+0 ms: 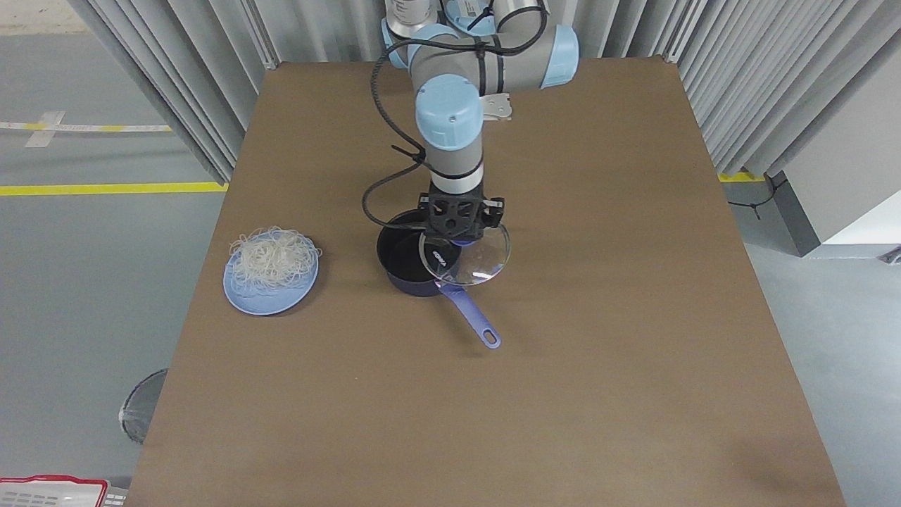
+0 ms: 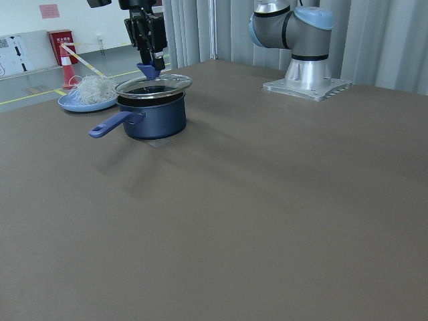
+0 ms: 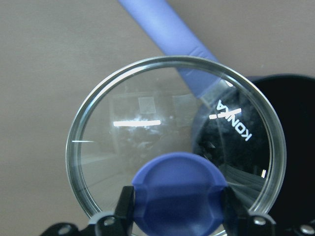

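A dark blue saucepan (image 1: 398,262) with a long blue handle (image 1: 477,320) stands on the brown table. Its glass lid (image 1: 486,258) is off-centre, out to the right of the pot, which leaves part of the dark inside uncovered. My gripper is shut on the lid's blue knob (image 3: 178,182); in the camera left view the lid (image 2: 175,83) hangs just above the rim. A blue plate (image 1: 262,304) heaped with white noodle-like strands (image 1: 274,258) sits to the pot's left.
The table (image 1: 591,355) is clear to the front and right of the pot. The arm reaches in from the back edge, where grey curtains hang. The floor lies beyond both side edges.
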